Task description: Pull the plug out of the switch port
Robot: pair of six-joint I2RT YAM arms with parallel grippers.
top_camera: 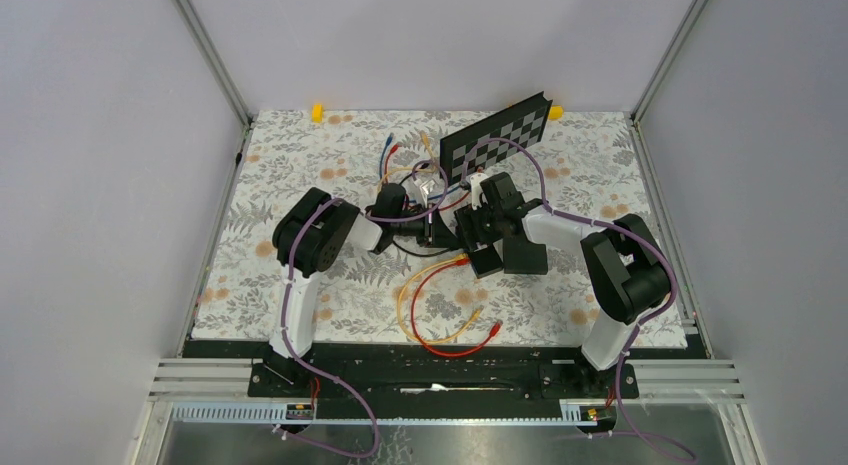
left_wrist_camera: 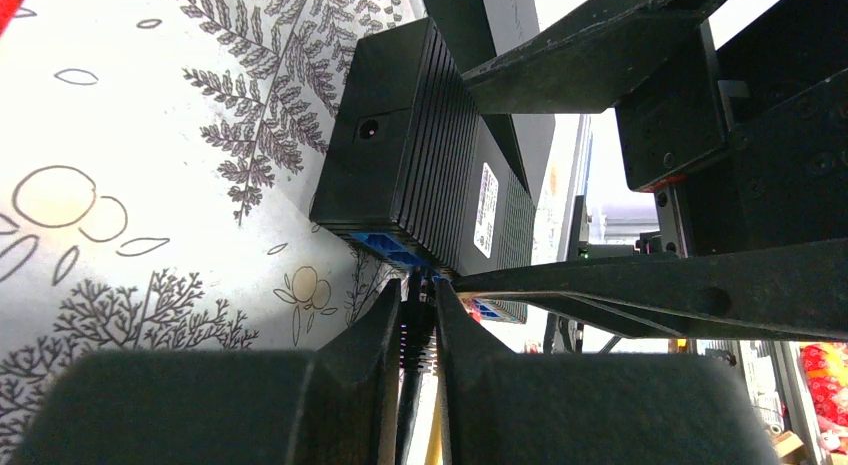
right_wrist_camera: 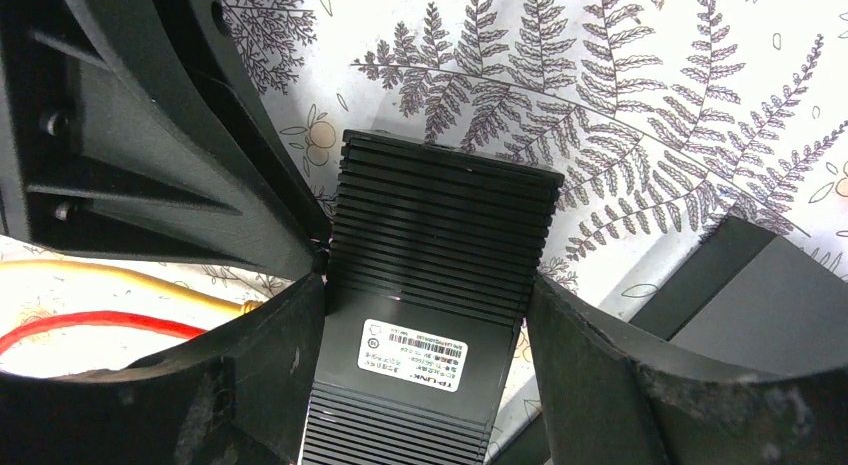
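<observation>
The black switch (left_wrist_camera: 400, 155) lies at the table's middle, ribbed, with a white label and blue ports on its side. In the left wrist view my left gripper is shut on a black plug and its cable (left_wrist_camera: 408, 405) at a port; whether the plug is seated I cannot tell. In the right wrist view my right gripper straddles the switch (right_wrist_camera: 420, 245), a finger on each side, partly open around its body. Yellow (right_wrist_camera: 150, 285) and red (right_wrist_camera: 110, 320) cables run from near the switch.
A tilted checkerboard board (top_camera: 500, 135) stands behind the grippers. A dark flat slab (top_camera: 525, 260) lies right of the switch. Several cable ends lie at the back left and at the front. The table's sides are clear.
</observation>
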